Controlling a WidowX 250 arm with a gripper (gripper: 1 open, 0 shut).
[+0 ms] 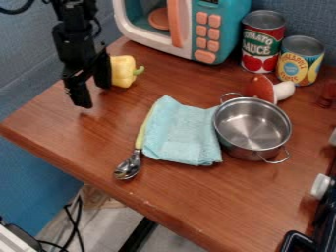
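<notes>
My black gripper [89,81] is low over the left end of the wooden table [157,207], with a yellow pepper [124,70] beside it on the right. Whether its fingers are open or shut is unclear. In the middle lie a folded light blue cloth [182,135] and a metal spoon [128,166] with a yellow handle. A steel pot [251,128] stands right of the cloth.
A toy microwave [175,22] stands at the back, beside two cans [262,42]. A reddish-white item [269,89] sits behind the pot. A black appliance [315,221] is at the right edge. The front-left tabletop is clear.
</notes>
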